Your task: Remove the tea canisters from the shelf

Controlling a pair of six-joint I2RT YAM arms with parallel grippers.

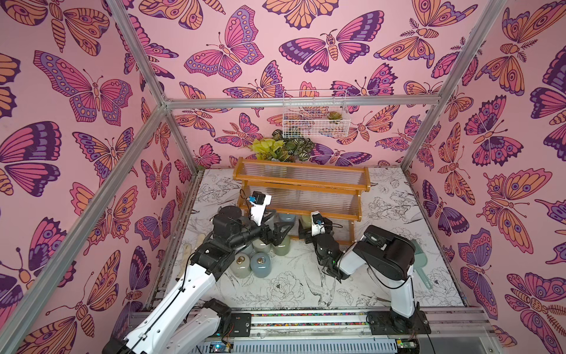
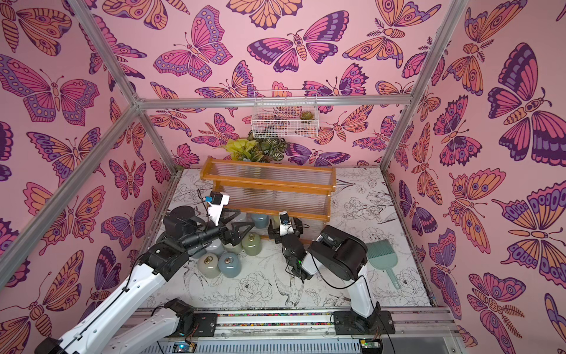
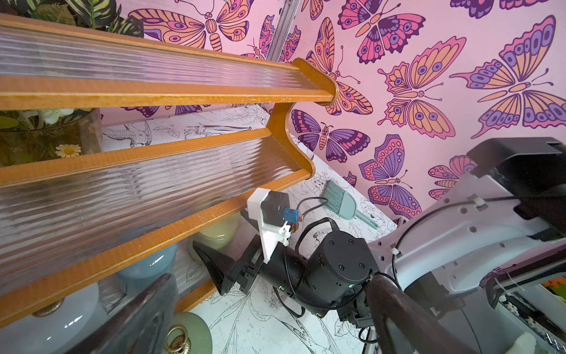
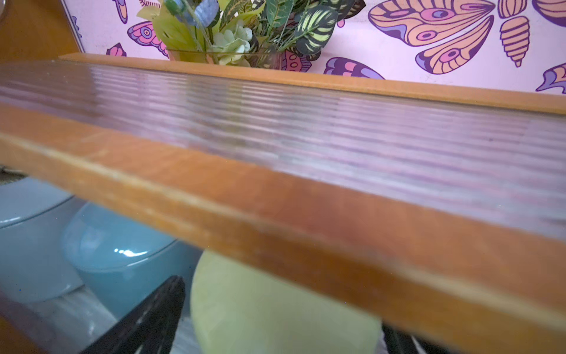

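Observation:
Under the wooden shelf's lower tier, a pale green canister (image 4: pixel 277 295) stands between the spread fingers of my right gripper; the shelf edge hides its top. Whether the fingers touch it, I cannot tell. To its left on the shelf are a teal-blue canister (image 4: pixel 126 244) and a grey-blue one (image 4: pixel 32 236). My left gripper (image 2: pixel 243 223) is open above the canisters in front of the shelf, with nothing visible between its fingers. Out on the table are a green canister (image 2: pixel 251 243), a blue one (image 2: pixel 230 265), a beige one (image 2: pixel 208 266) and others partly hidden by the left arm.
The shelf's front rail (image 4: pixel 283 230) crosses just above the right gripper. Plants (image 1: pixel 283 148) stand behind the shelf (image 1: pixel 300 184). A green dustpan brush (image 2: pixel 383 256) lies on the right. Clear tabletop lies in front of the shelf's right half.

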